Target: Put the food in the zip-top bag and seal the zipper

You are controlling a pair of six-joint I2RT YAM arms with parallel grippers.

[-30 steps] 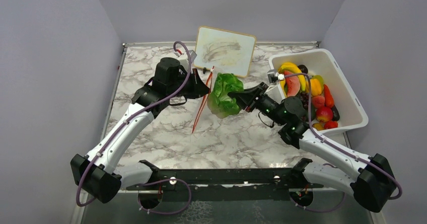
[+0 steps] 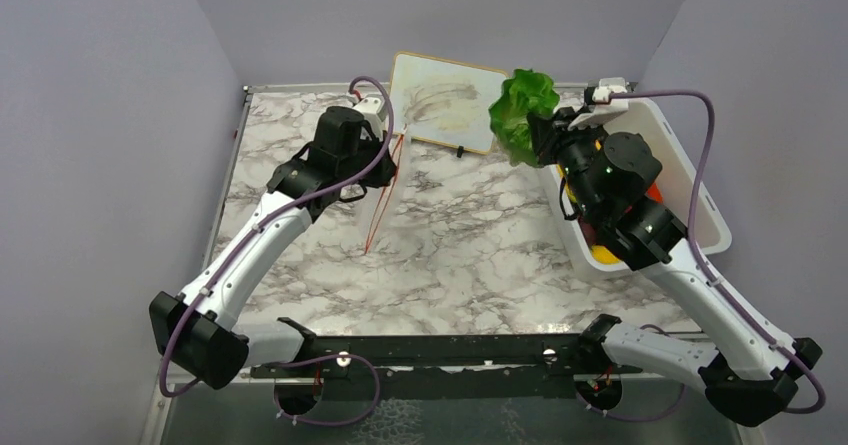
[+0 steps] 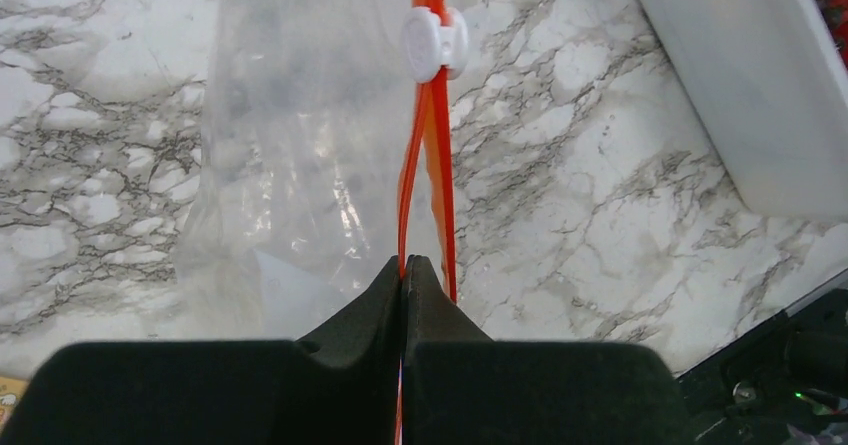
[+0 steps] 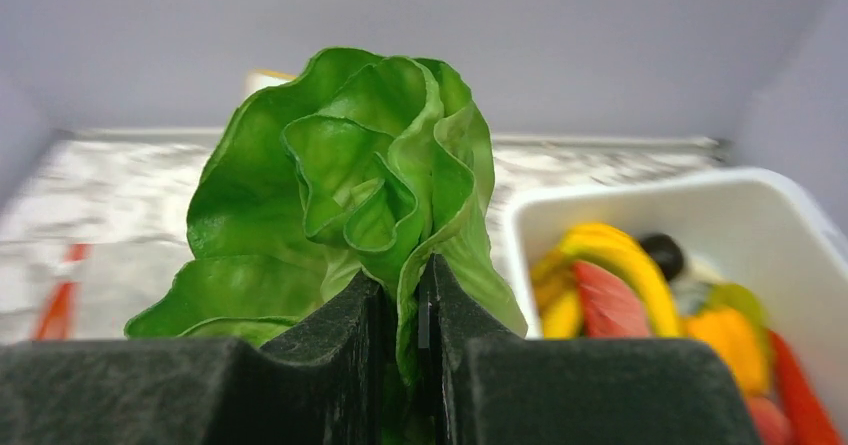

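The clear zip top bag (image 3: 300, 135) with orange zipper edges and a white slider (image 3: 432, 43) hangs from my left gripper, which is shut on the zipper edge; in the top view the bag (image 2: 385, 205) is left of centre. My right gripper is shut on a head of green lettuce (image 4: 300, 185), held up at the upper right in the top view (image 2: 522, 105), apart from the bag and near the food bin.
A white bin (image 2: 700, 205) at the right holds bananas, peppers and other food, partly hidden by my right arm. A board (image 2: 445, 95) lies at the back. The marble table's front middle is clear.
My right gripper has moved up and to the right with the lettuce, away from the bag. The left gripper and bag have shifted slightly left.
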